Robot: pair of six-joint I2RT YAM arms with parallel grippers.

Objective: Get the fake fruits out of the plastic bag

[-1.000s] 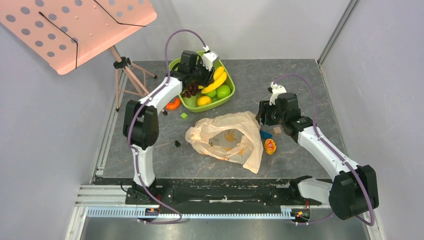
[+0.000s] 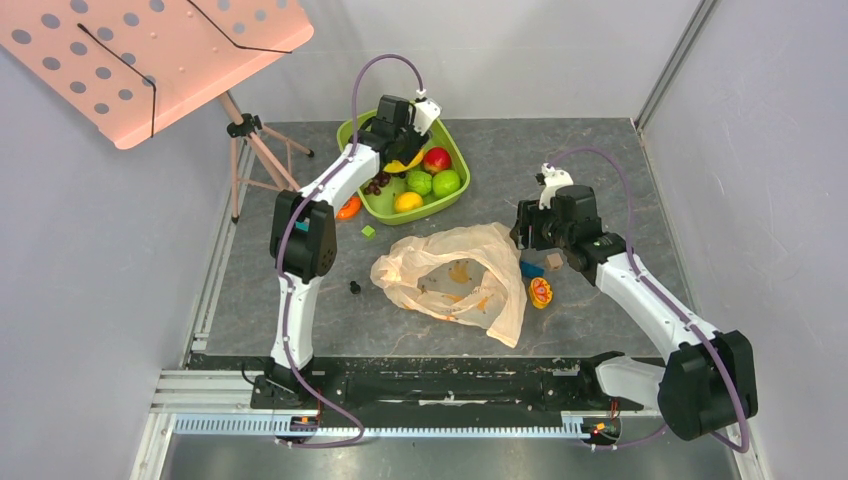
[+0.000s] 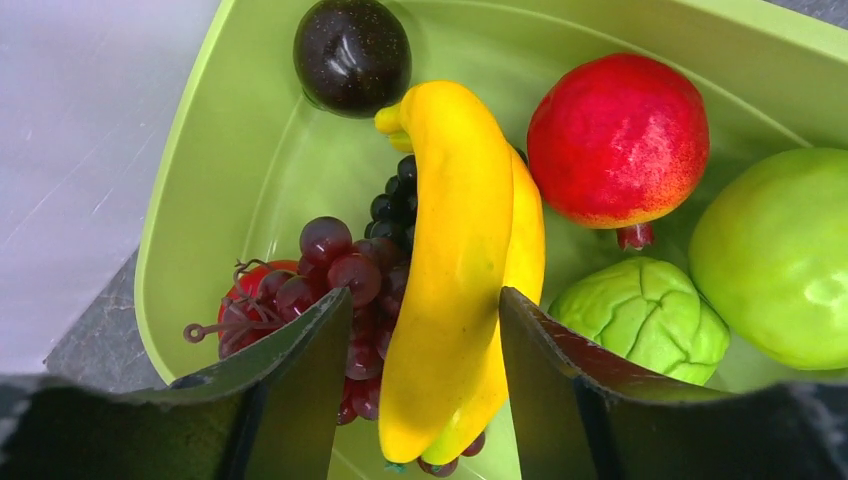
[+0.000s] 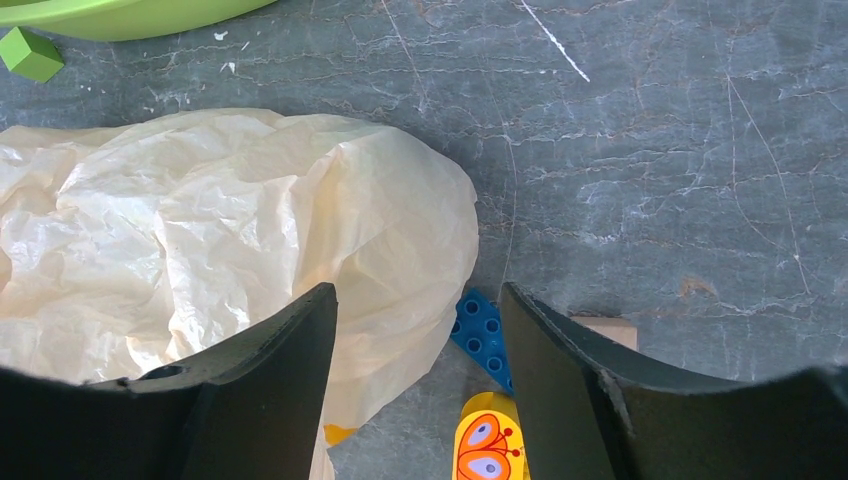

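Observation:
The yellow bananas point(image 3: 455, 230) lie in the green basket point(image 2: 462, 168) among the other fruits. In the left wrist view my left gripper is open around them, a gap showing between its left finger and the bananas. A pomegranate point(image 3: 620, 140), green apple point(image 3: 785, 260), dark plum point(image 3: 352, 55), red grapes point(image 3: 330, 270) and a lemon point(image 2: 408, 202) are in the basket too. The crumpled plastic bag point(image 2: 450, 245) lies on the table with orange-yellow patches in its opening. My right gripper stands open at the bag's right edge, nothing gripped.
Right of the bag are a blue block point(image 4: 480, 335), a wooden block point(image 4: 608, 332) and a yellow butterfly toy point(image 4: 490, 445). A green cube point(image 2: 368, 231) and a small black object point(image 2: 355, 287) lie left of it. The tabletop is clear at back right.
My left gripper moved slightly right over the basket and opened. The bananas, earlier farther right in the basket, now rest farther left among the fruit. The right arm and the bag have hardly moved.

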